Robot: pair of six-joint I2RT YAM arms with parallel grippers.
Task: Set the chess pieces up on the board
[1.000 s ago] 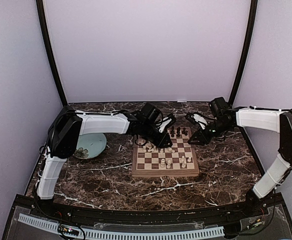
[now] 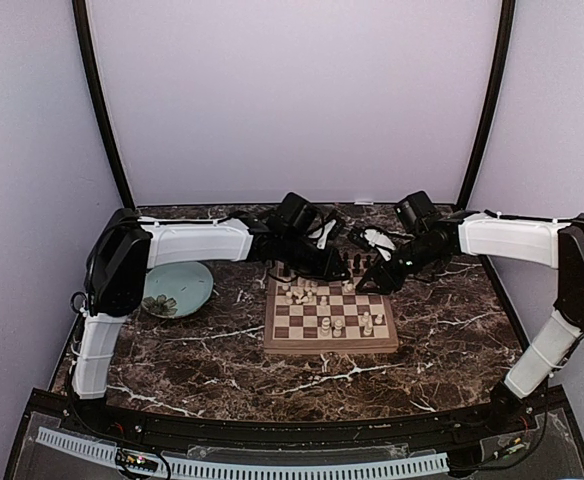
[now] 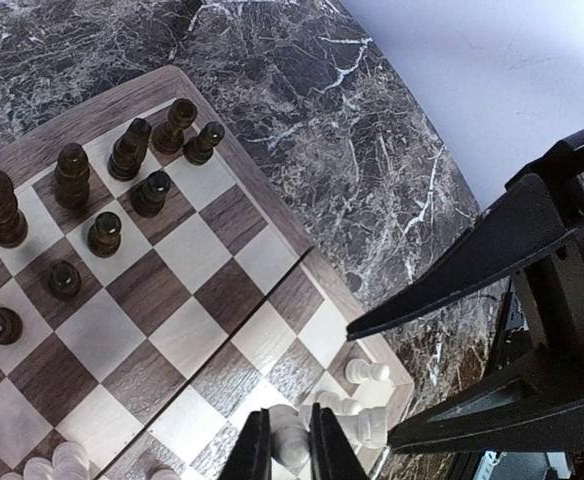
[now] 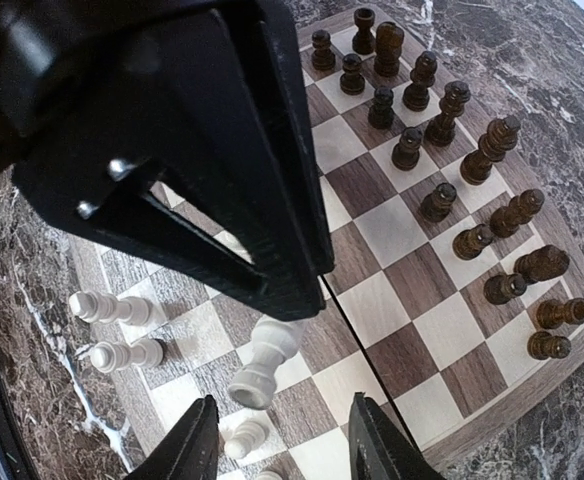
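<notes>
The chessboard [image 2: 282, 335] lies in the middle of the table. Over it my left gripper is shut on a white piece [image 4: 269, 352], whose end sticks out below the fingers in the right wrist view. Close by on the right, my right gripper is open, its fingers on either side of that piece's lower end but apart from it. Dark pieces [image 3: 72, 178] stand in two rows along the far side. Several white pieces [image 4: 127, 355] stand near the board's near edge.
More white pieces [image 2: 300, 293] are clustered on the left part of the board, partly hidden by the left arm. A pale blue plate [image 2: 194, 292] sits on the marble table to the left. Both grippers are close together above the board.
My left gripper, with the white piece, has shifted slightly right and back. The right gripper has come left over the board, closing the gap between the two.
</notes>
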